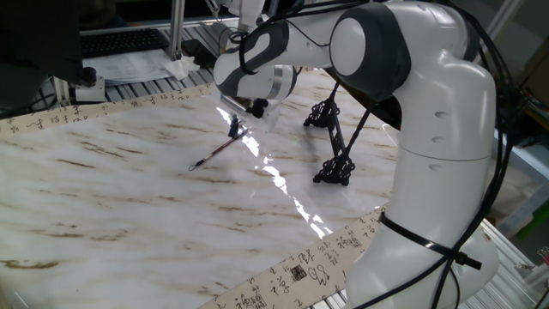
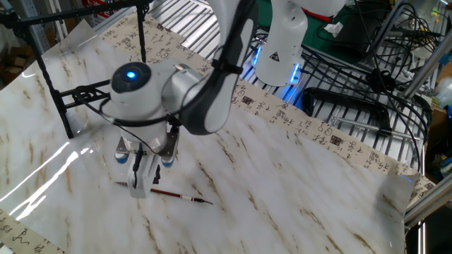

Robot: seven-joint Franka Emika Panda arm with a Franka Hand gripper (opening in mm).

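Note:
A thin brush with a reddish-brown handle (image 2: 173,194) lies across the marbled table sheet, one end reaching under my gripper in exterior view 2. In exterior view 1 the brush (image 1: 216,154) slants up to the dark fingertips of my gripper (image 1: 235,129). Seen from the other side, the gripper (image 2: 147,180) points down over the brush, and a pale part of the hand covers a stretch of the handle. Whether the fingers are apart or closed around the handle is too small and hidden to tell.
A black frame stand (image 1: 334,142) rises from the table near the arm; it also shows as a black frame (image 2: 53,92) at upper left in exterior view 2. Patterned paper strips (image 2: 282,116) border the sheet. Much of the marbled surface (image 2: 296,190) is bare.

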